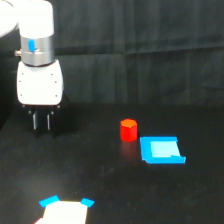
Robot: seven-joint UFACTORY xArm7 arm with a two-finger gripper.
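My gripper [42, 122] hangs at the upper left of the camera view, above the dark table. Its two thin fingers point down with a narrow dark gap between them, and nothing shows in that gap. A small red block [128, 130] with a roughly six-sided outline stands right of centre, well to the right of the gripper and apart from it. Just right of and slightly nearer than the block lies a pale square bordered with blue tape [146, 154].
Another pale patch [65, 213] with blue tape at its corners is cut off by the bottom edge, a bit of red beside it. A dark curtain [140, 60] closes off the back. Between gripper and block the black tabletop [85, 150] is bare.
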